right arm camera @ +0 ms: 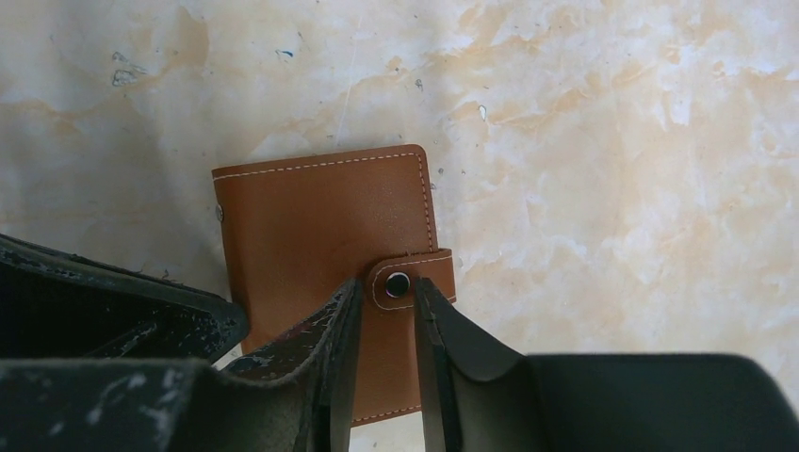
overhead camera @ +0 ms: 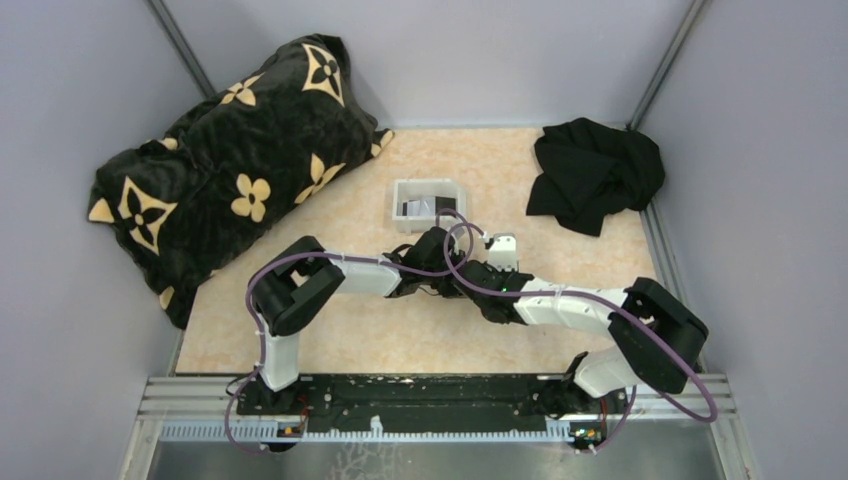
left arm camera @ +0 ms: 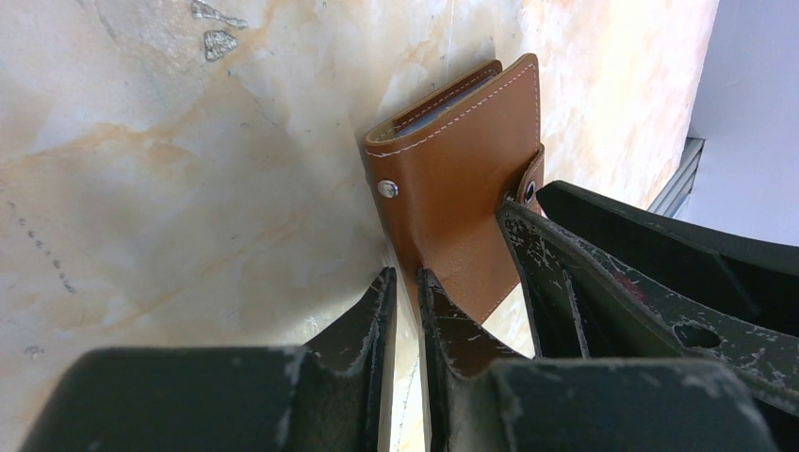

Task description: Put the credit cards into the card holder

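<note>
The brown leather card holder (left arm camera: 462, 179) lies folded on the table, with something bluish showing inside its fold. In the top view it is hidden under the arms. My left gripper has its fingertips around the holder's spine edge, a narrow gap between them; whether they press on it cannot be made out. Over the strap with the snap (right arm camera: 398, 284), my right gripper stands open, one fingertip on each side of the snap. Grey and black cards (overhead camera: 421, 207) lie in the white tray (overhead camera: 405, 187).
Both grippers are close together at mid-table, the left one's dark finger (right arm camera: 122, 306) reaching over the holder's left edge in the right wrist view. A patterned dark cushion (overhead camera: 240, 160) fills the back left; a black cloth (overhead camera: 595, 172) lies back right. The front table is clear.
</note>
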